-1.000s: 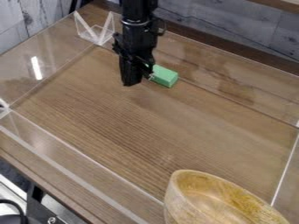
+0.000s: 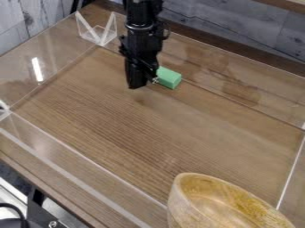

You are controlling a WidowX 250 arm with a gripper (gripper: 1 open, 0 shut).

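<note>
My gripper (image 2: 139, 73) is a black arm reaching down from the top centre, low over the wooden table (image 2: 119, 142). Just to its right, partly behind it, lies a green block (image 2: 168, 78). Whether the fingers are open or shut, and whether they touch the block, I cannot tell.
A yellow bowl (image 2: 220, 205) sits at the bottom right. Clear plastic brackets stand at the left and top left edges. The middle and right of the table are otherwise bare, with a wall along the back.
The gripper has shifted very slightly to the right, toward the green block. The block looks unmoved.
</note>
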